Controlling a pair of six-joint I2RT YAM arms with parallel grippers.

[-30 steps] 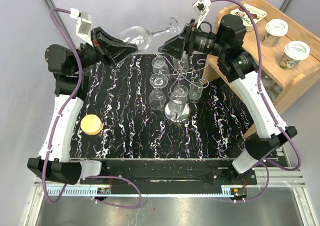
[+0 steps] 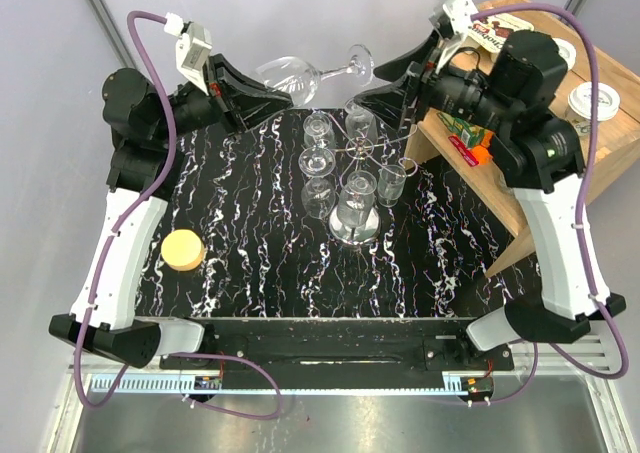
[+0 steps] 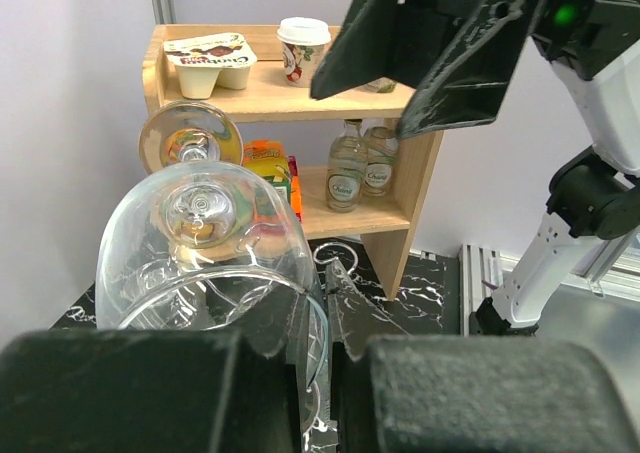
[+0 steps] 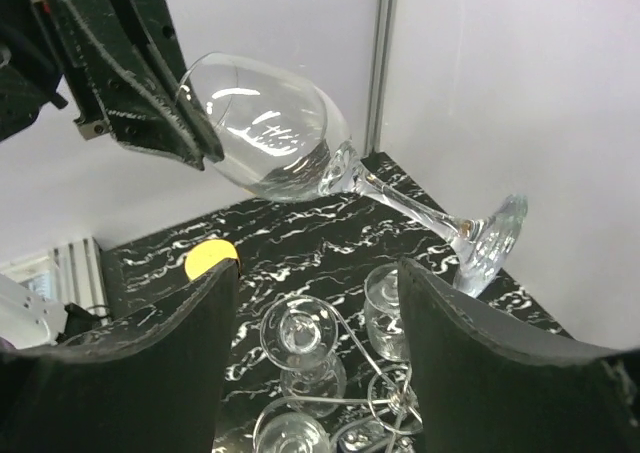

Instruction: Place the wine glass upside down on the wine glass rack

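A clear wine glass (image 2: 295, 79) is held sideways in the air above the rack, its bowl gripped at the rim by my shut left gripper (image 2: 245, 108); its stem and foot (image 4: 487, 238) point right. My right gripper (image 2: 390, 98) is near the foot, apart from it in the right wrist view, with its fingers parted and nothing between them. Below, the metal wine glass rack (image 2: 355, 228) carries several glasses (image 4: 300, 331), seen at the bottom of the right wrist view.
A wooden shelf (image 3: 260, 101) with cups, cartons and bottles stands on the right. A round yellow object (image 2: 182, 250) lies on the black marble table (image 2: 250, 273), whose left part is mostly clear.
My right arm has swung right and toward the front, its gripper shifting right off the glass's stem area. My left gripper moved slightly right with the glass.
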